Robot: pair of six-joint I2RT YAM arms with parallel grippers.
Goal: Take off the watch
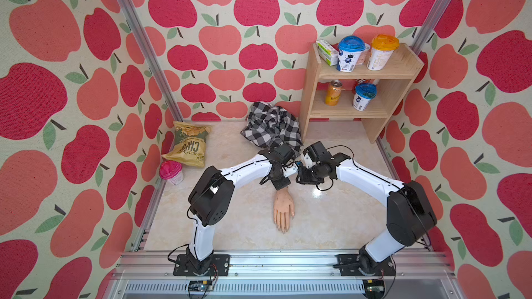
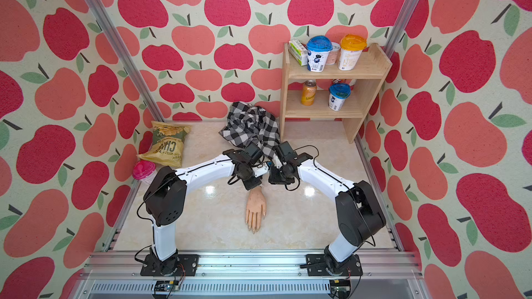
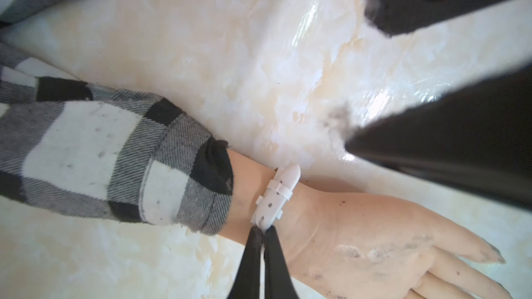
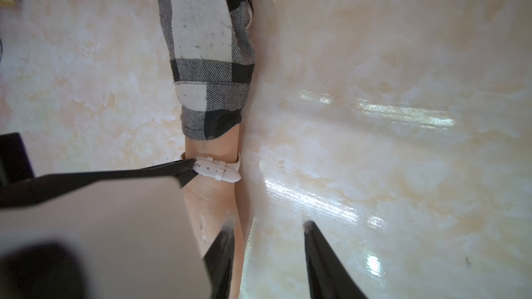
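Observation:
The white watch strap, with small holes and keeper loops, circles the wrist of a flesh-coloured model hand. No watch face shows. My left gripper is shut, its tips against the near end of the strap. Whether the thin strap is pinched between them I cannot tell. In the right wrist view those dark tips meet the left end of the strap. Right of the wrist, my right gripper stands open with empty space between its fingers. Its left finger overlaps the hand's edge in view.
A black-and-white checked sleeve covers the forearm behind the wrist. Both arms crowd close over the wrist. A wooden shelf with cups stands back right; a chip bag and pink-lidded cup lie left. Front table is clear.

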